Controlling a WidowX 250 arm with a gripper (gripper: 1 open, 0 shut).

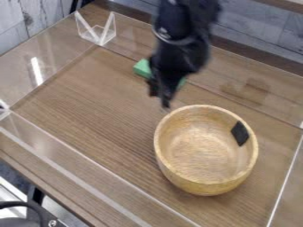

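The dark, blurred gripper (173, 86) hangs over the upper middle of the wooden table, in front of a green block (143, 69) that it partly hides. Whether its fingers are open or shut is too blurred to tell. A round tan bowl (204, 167) sits at the lower right, with a small black patch on its right rim.
The wooden table (77, 115) is mostly clear on the left and in the middle. Clear plastic brackets (97, 27) stand at the back left. A dark cable lies at the bottom left corner.
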